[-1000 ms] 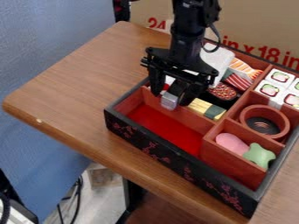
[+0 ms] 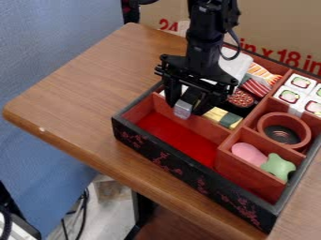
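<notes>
My black gripper (image 2: 187,92) hangs over the left part of a dark floral box (image 2: 196,187) with red compartments. A small pale grey block (image 2: 183,109) is at its fingertips, above the empty red front compartment (image 2: 178,140); whether the fingers are shut on it is hard to tell. Behind and beside it lie a yellow piece (image 2: 226,118), a brown round piece (image 2: 241,98) and striped pieces (image 2: 260,79).
The right compartments hold white sushi-like pieces (image 2: 298,87), a dark ring piece (image 2: 281,133), a pink oval (image 2: 249,155) and a green piece (image 2: 279,167). The wooden table (image 2: 88,103) is clear on the left. A cardboard box (image 2: 264,23) stands behind.
The gripper has shifted very slightly around the grey block; little else has visibly changed.
</notes>
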